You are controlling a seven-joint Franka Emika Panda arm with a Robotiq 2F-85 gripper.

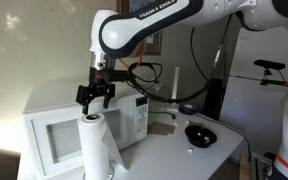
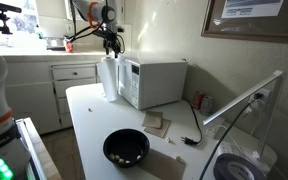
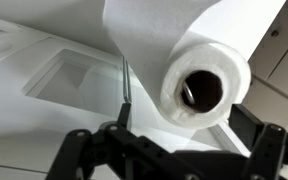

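Observation:
A white paper towel roll (image 1: 94, 145) stands upright on the counter in front of the white microwave (image 1: 59, 140). Just over the roll's top hangs my gripper (image 1: 96, 104), pointing down. In the wrist view the gripper is open, its two dark fingers spread wide with nothing held. The end of the roll (image 3: 171, 92), with its dark hollow core (image 3: 203, 91), lies ahead of and between the fingers. A loose sheet hangs off the roll's side. Exterior view 2 shows the roll (image 2: 109, 77) beside the microwave (image 2: 154, 85), with the gripper above it.
A black bowl (image 2: 126, 147) with small items in it rests on the counter's open part. Brown flat squares (image 2: 156, 127) and a dark cable (image 2: 195, 118) lie near the wall. The counter between bowl and roll is largely clear.

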